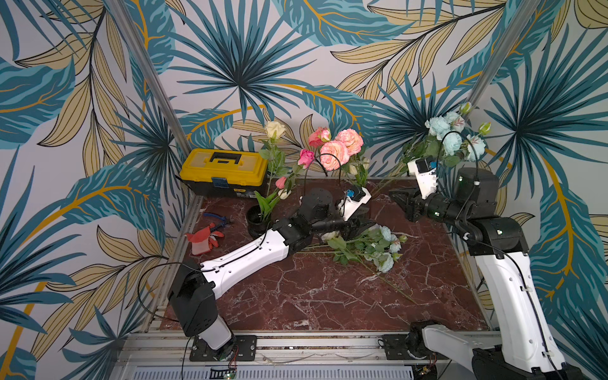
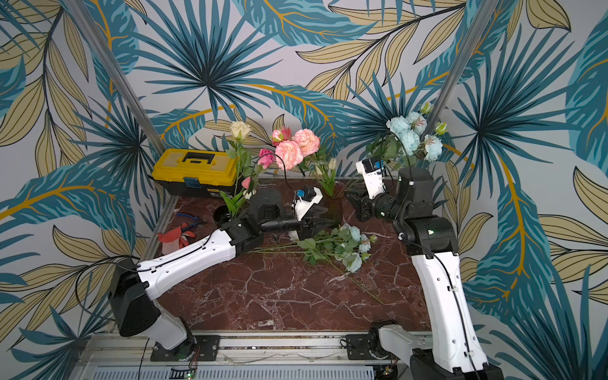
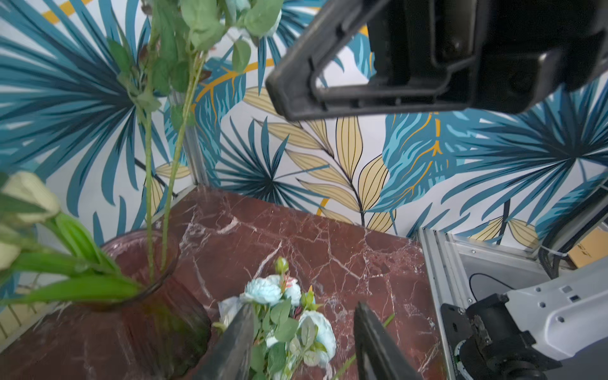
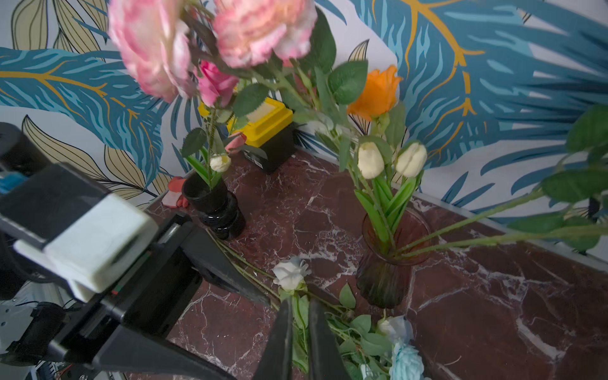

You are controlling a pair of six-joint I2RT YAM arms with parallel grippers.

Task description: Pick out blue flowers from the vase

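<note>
In the top left view, blue flowers stand upright at the right, their stems leaning from the glass vase, which also holds pink and orange roses and white tulips. More blue flowers lie on the marble table beneath my grippers. My left gripper stands open at the centre, above the lying flowers. My right gripper is beside the upright stems, above the table; its fingertips in the right wrist view appear close together, and whether they hold anything is unclear.
A yellow toolbox sits at the back left. A black vase with flowers, red gloves and a blue-handled tool are on the left of the table. The front part of the table is mostly bare.
</note>
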